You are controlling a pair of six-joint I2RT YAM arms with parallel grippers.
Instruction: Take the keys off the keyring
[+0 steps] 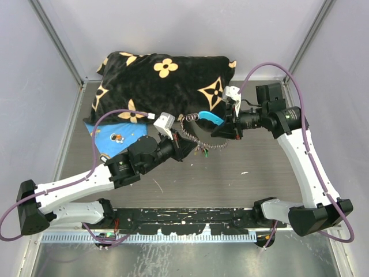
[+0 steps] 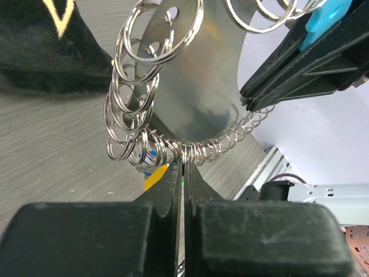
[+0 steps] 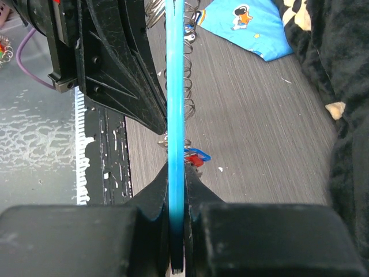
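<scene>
A large steel plate with a blue handle is held by my right gripper (image 1: 222, 128), seen edge-on as a blue strip (image 3: 175, 104) in the right wrist view. A coiled wire (image 2: 124, 115) loops round the plate and hangs in a curve, with coloured keys (image 1: 204, 151) below. My left gripper is shut at the bottom of the coil, on or against the wire; whether any wire is between its tips is unclear. Behind it a yellow key (image 2: 153, 178) is partly hidden.
A black patterned cushion (image 1: 138, 81) covers the back of the table, over a light blue cloth (image 1: 121, 138) at the left. The front middle of the wooden table (image 1: 213, 184) is bare.
</scene>
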